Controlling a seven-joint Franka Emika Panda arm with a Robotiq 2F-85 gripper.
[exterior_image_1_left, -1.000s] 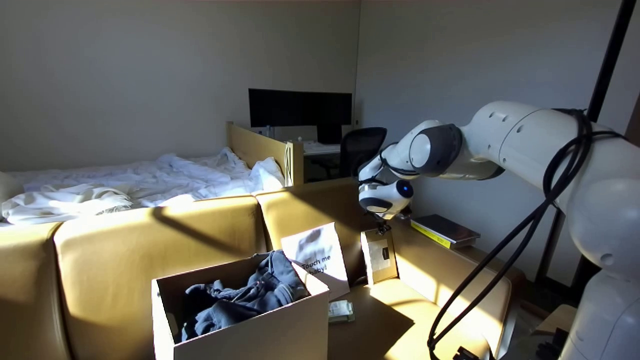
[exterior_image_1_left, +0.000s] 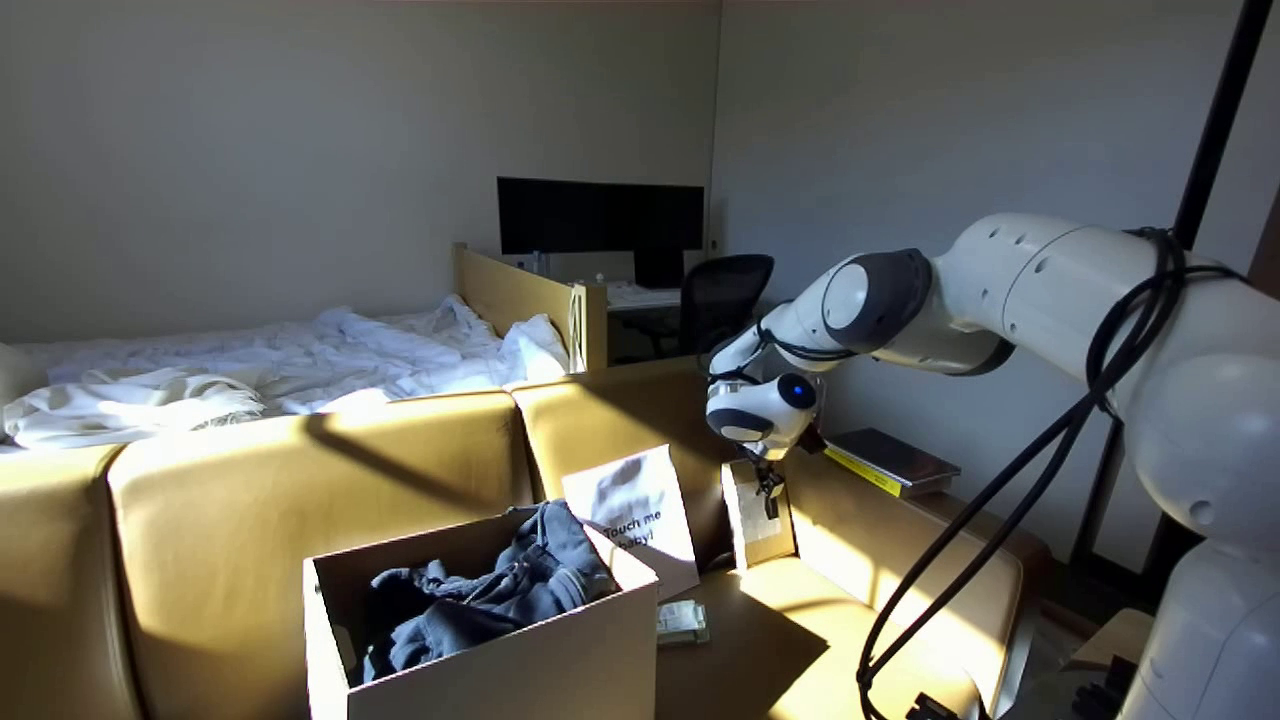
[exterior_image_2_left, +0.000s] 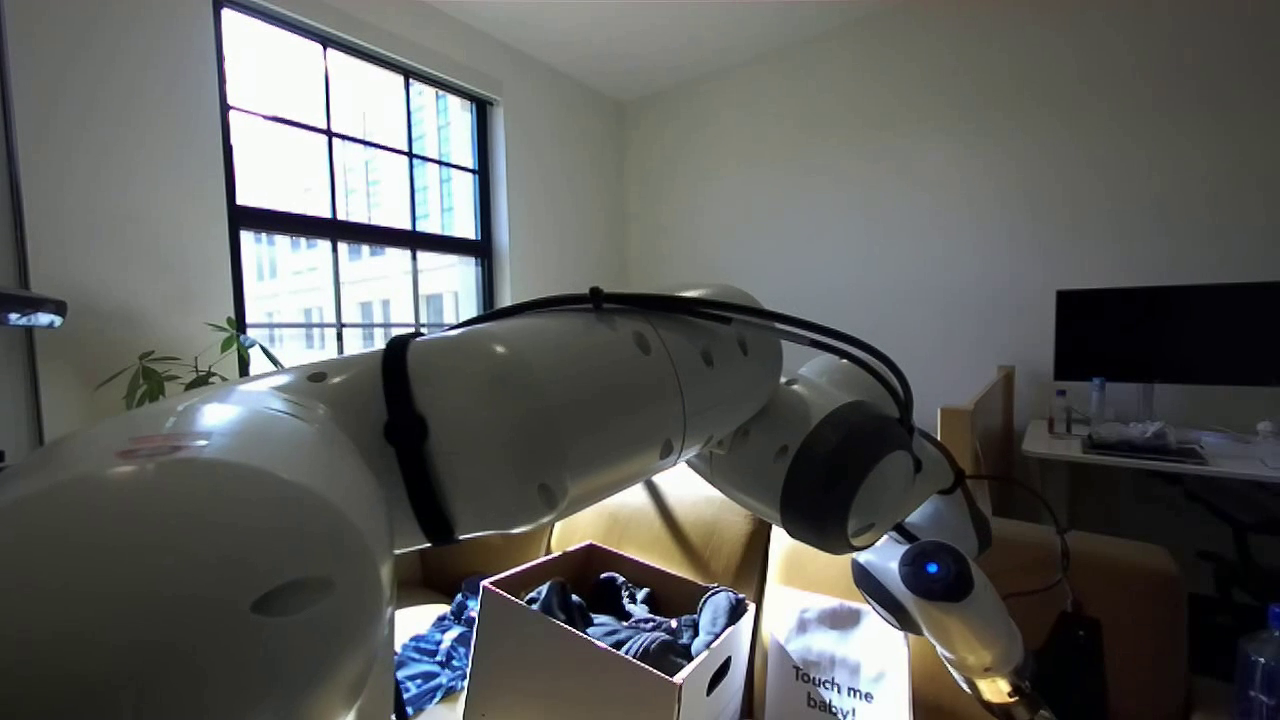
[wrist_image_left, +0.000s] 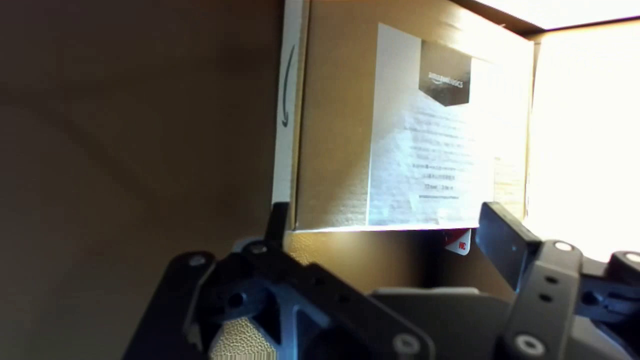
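Observation:
My gripper stands open in the wrist view, its two dark fingers spread wide with nothing held between them. Beyond them shows a brown cardboard box (wrist_image_left: 336, 120) with a white printed label, its lower edge spanning the gap between the fingertips. The left finger overlaps the box's left corner; whether it touches cannot be told. In exterior view 1 the gripper (exterior_image_1_left: 770, 490) hangs in front of this same cardboard box (exterior_image_1_left: 746, 546), which leans upright in the sofa's corner. In exterior view 2 the fingers are cut off by the lower edge.
An open carton (exterior_image_1_left: 504, 660) of dark clothes stands on the sofa (exterior_image_1_left: 312, 480). Beside it are a white "Touch me baby!" sign (exterior_image_1_left: 636, 504) and a small pale packet (exterior_image_1_left: 681, 622). Books (exterior_image_1_left: 888, 462) lie on the armrest. Black cables (exterior_image_1_left: 972, 540) hang from the arm.
My gripper has come down and slightly left in exterior view 1, from the cardboard box's top edge to in front of its face. The box, carton and sign have not moved.

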